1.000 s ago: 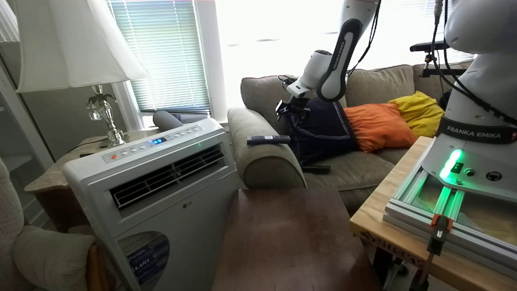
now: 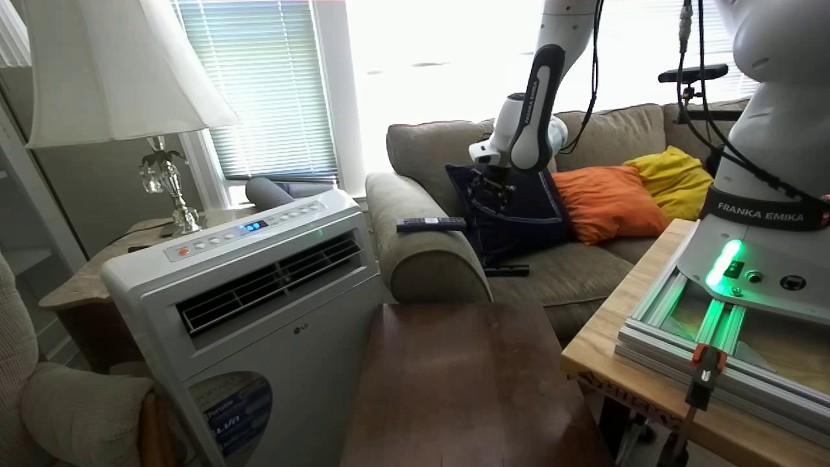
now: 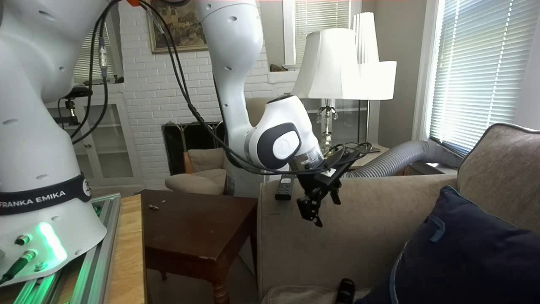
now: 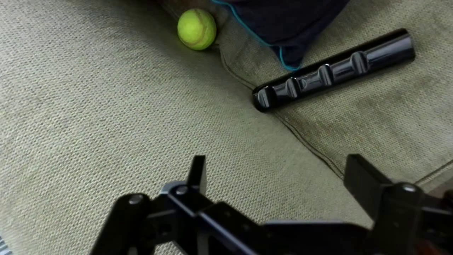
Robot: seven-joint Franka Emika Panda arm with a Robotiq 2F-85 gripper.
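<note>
My gripper is open over the couch, with only the beige fabric showing between its spread fingers. A glossy black bar-shaped object (image 4: pixel 335 70) with rounded ridges lies on the seat cushion, beyond the fingertips in the wrist view. Farther up, a yellow-green tennis ball (image 4: pixel 196 29) rests in the crease beside the couch arm. The corner of a dark blue pillow (image 4: pixel 293 25) lies between and above these two. On top of the couch arm sits a dark remote (image 2: pixel 431 224), which the second exterior view shows behind the gripper (image 3: pixel 324 207).
Orange (image 2: pixel 611 201) and yellow (image 2: pixel 675 179) pillows lie along the couch. A white portable air conditioner (image 2: pixel 327 327) stands beside the couch arm (image 2: pixel 436 268). The brown wooden table (image 2: pixel 467 373) in front is mostly bare.
The gripper has swung from pointing out toward the couch arm to pointing more downward, and sits slightly right and lower in the first exterior view. The surrounding objects appear unmoved.
</note>
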